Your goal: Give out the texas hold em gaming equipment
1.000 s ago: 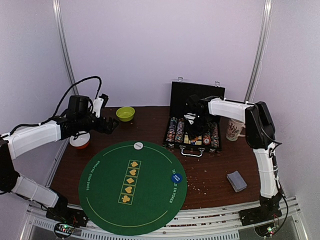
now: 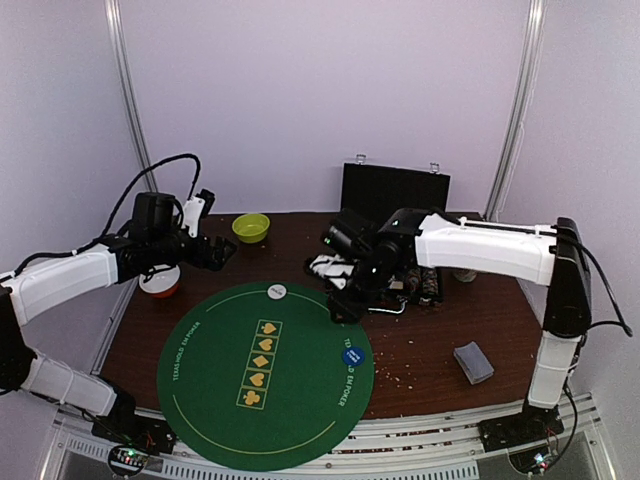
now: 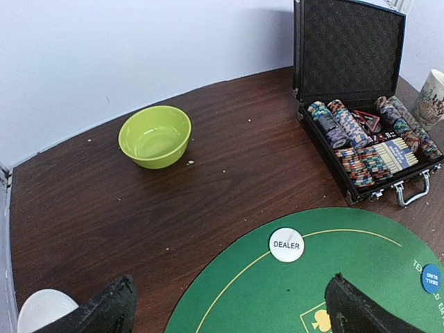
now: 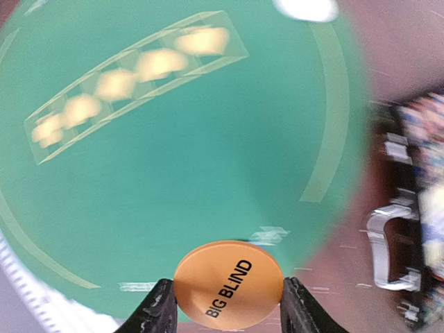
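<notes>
In the right wrist view an orange BIG BLIND disc [image 4: 229, 284] is gripped by my right gripper, shut on its sides. From above, that right gripper [image 2: 343, 310] hangs over the far right part of the green poker mat [image 2: 210, 400]; the disc is hidden there. The white DEALER disc [image 3: 286, 245] lies near the mat's far edge, and the blue SMALL BLIND disc [image 2: 353, 356] near its right edge. My left gripper is open and empty over the left side of the table. The open chip case [image 3: 350, 156] holds several chip stacks.
A green bowl [image 2: 251, 228] stands at the back left, a white bowl [image 2: 160, 280] beside the left arm. A grey block [image 2: 473, 362] lies on the right. A patterned mug [image 3: 430, 99] stands beside the case. Most of the mat is clear.
My right arm has swung from above the chip case forward and left to the mat, and now covers much of the case from above. The left arm has stayed still.
</notes>
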